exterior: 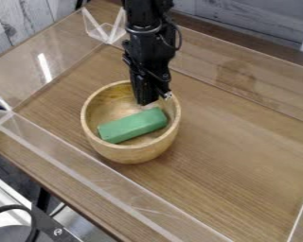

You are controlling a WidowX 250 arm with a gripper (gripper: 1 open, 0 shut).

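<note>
A round wooden bowl (107, 143) stands on the wooden table, left of the middle of the view. A green block (132, 126) lies inside it. My black gripper (151, 95) points down at the back of the bowl's rim, above the block and apart from it. It looks shut, with nothing visible between its fingers, though the tips are small and dark.
The table (230, 161) is bare to the right of the bowl and behind it. Clear plastic edging runs along the left side. A black cable (34, 217) hangs off the table at the lower left.
</note>
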